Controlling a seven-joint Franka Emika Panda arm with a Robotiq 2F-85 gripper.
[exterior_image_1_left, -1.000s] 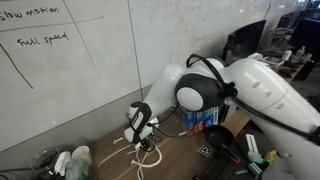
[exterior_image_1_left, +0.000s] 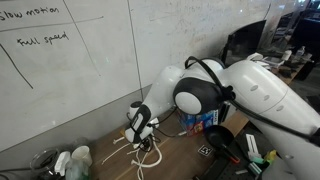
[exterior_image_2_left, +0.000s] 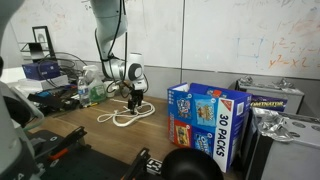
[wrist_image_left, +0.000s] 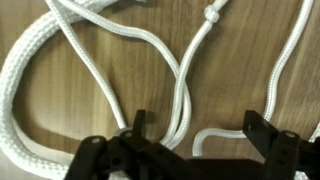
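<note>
White rope (wrist_image_left: 182, 95) lies in loose loops on the wooden table. In the wrist view a thick strand curves along the left, thinner strands run through the middle and right, and a small knot (wrist_image_left: 211, 14) shows near the top. My gripper is open, its fingers wide apart, low over the strands that pass through the gap. In exterior view 2 the gripper (exterior_image_2_left: 133, 104) points down at the rope (exterior_image_2_left: 122, 118) near the table top. Whether the fingertips touch the table cannot be told.
A large blue snack box (exterior_image_2_left: 203, 125) stands to the right of the rope, with a black pan (exterior_image_2_left: 190, 165) in front of it. Metal cases (exterior_image_2_left: 272, 140) stand farther right. A whiteboard (exterior_image_1_left: 100, 60) closes off the back.
Very little differs; the arm and gripper stay over the rope with only a slight shift, and the rope appears unmoved.
</note>
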